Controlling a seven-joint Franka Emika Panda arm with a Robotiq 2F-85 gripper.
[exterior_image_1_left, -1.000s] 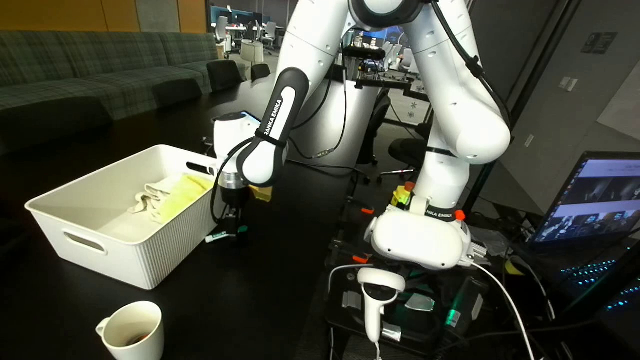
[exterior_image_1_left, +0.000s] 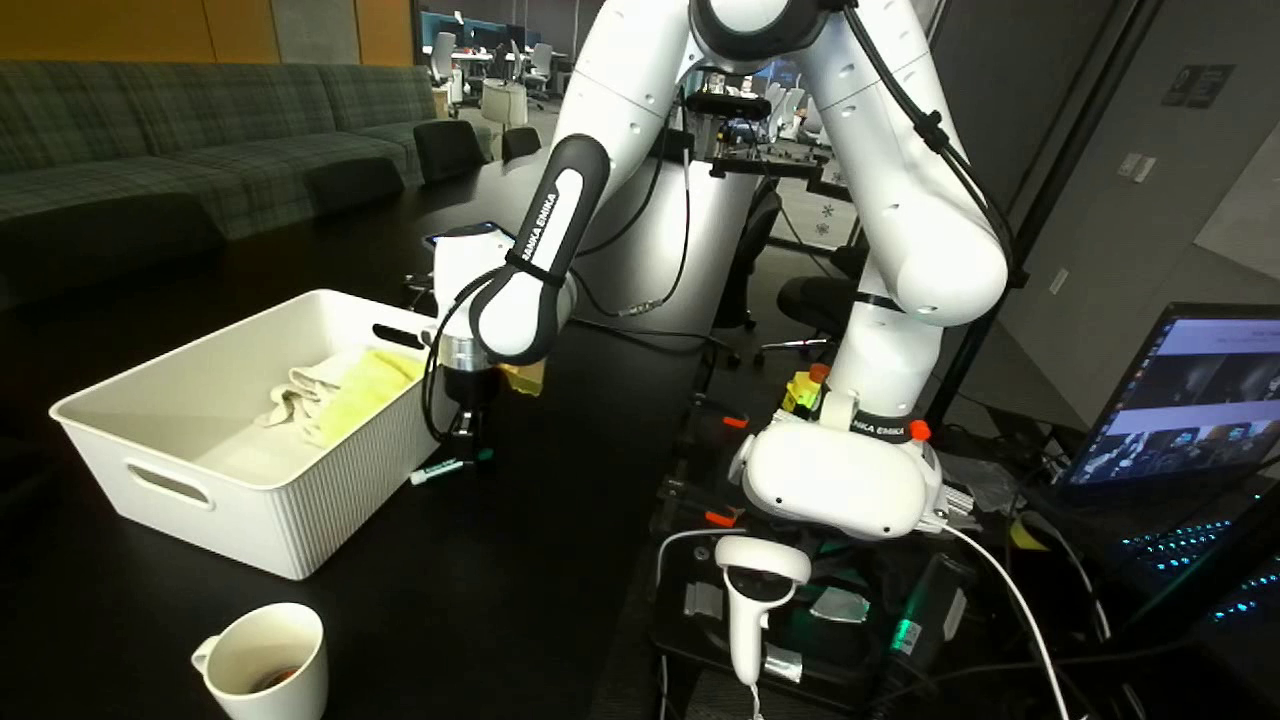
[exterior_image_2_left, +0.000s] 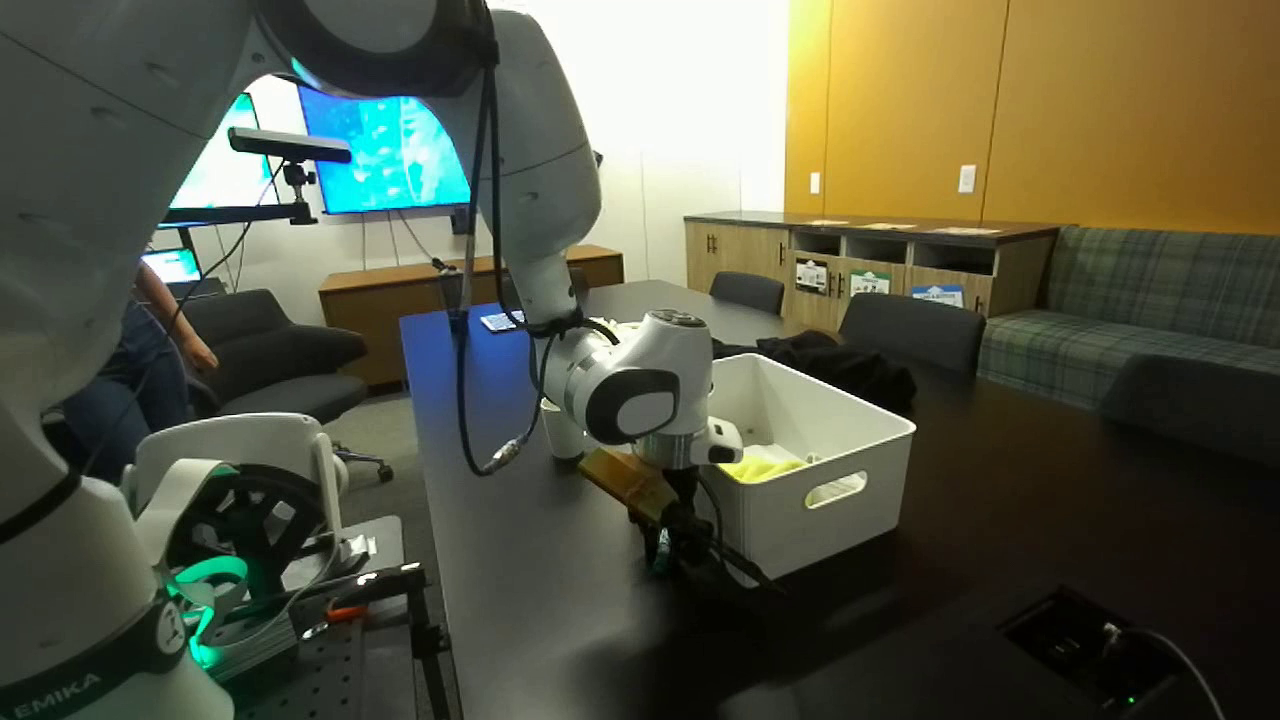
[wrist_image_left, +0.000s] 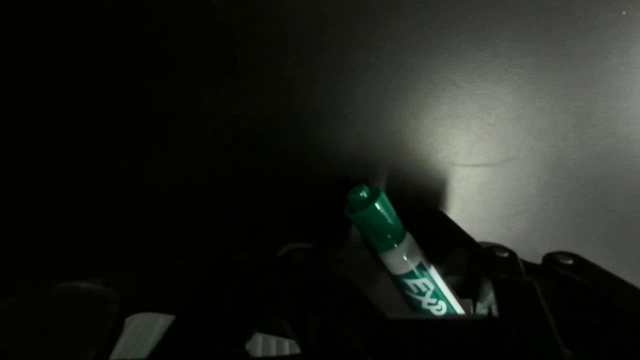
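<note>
A green-capped Expo marker (wrist_image_left: 411, 264) lies on the dark table, its cap toward the middle of the wrist view. My gripper (exterior_image_1_left: 469, 454) is low over it, right beside the white bin. In the wrist view the dark fingers stand on either side of the marker, with a patch of lit grey table visible to its right. They look partly open; contact with the marker is too dark to make out. In exterior view 1 the marker's white end (exterior_image_1_left: 435, 472) pokes out to the left of the fingers and a bit of green cap to the right.
The white bin (exterior_image_1_left: 210, 504), holding a yellow cloth (exterior_image_1_left: 366, 390) and a pale cloth (exterior_image_1_left: 306, 390), stands close to my gripper. A white mug (exterior_image_1_left: 278, 654) sits at the near table edge. Table to the right of the gripper is clear.
My gripper has shifted slightly and the arm has tilted a little. The marker lies in nearly the same spot.
</note>
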